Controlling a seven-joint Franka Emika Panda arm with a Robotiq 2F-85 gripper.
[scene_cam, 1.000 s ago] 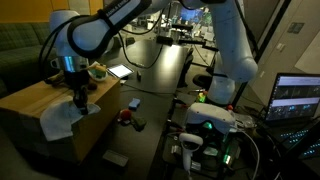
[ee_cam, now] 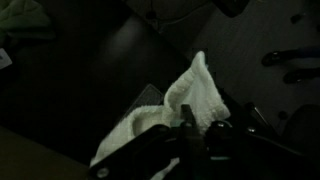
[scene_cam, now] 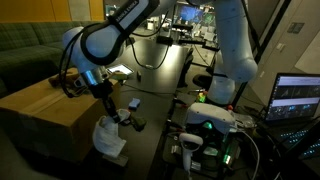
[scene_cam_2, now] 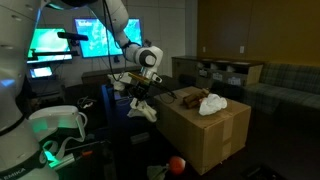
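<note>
A white cloth hangs from my gripper, which is shut on it beyond the near side of the cardboard box. In exterior view 2 the cloth dangles in the air to the left of the box, below the arm. The wrist view shows the cloth bunched at the dark fingers, with part of it spreading down and left. The fingertips are dim there, and folds hide part of them.
The cardboard box has brown items and a white crumpled thing on top. A red ball lies nearby. An open laptop stands at the right. Dark table surface shows between box and arm base.
My gripper has carried the white cloth rightward, away from the box's side, where it hung a second ago. The cloth now hangs over the dark table and leaves the red ball's spot uncovered.
</note>
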